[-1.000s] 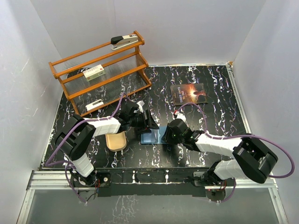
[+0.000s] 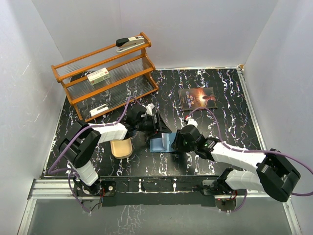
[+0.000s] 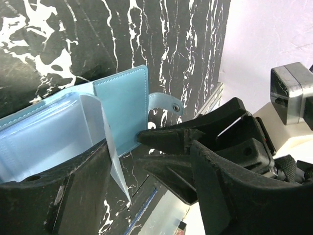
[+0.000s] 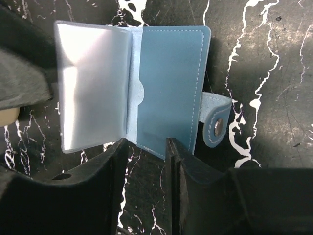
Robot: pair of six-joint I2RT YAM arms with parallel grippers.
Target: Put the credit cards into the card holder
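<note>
The blue card holder (image 2: pixel 158 144) lies open at the table's centre; its clear sleeve (image 4: pixel 90 83) stands raised beside the blue cover (image 4: pixel 168 83), which has a snap tab (image 4: pixel 215 120). My left gripper (image 2: pixel 159 126) is over the holder's left half, fingers at the sleeve in the left wrist view; whether it grips the sleeve is unclear. My right gripper is at the holder's near right edge, part open, its fingertips by the cover's lower edge. No credit card can be clearly made out.
A tan tray (image 2: pixel 121 151) lies left of the holder. A wooden rack (image 2: pixel 73 100) with a stapler and boxes stands back left, a book (image 2: pixel 197 98) back right. The table's right part is fairly clear.
Both grippers have moved slightly rightward, and the holder with them; the clear sleeve looks more raised.
</note>
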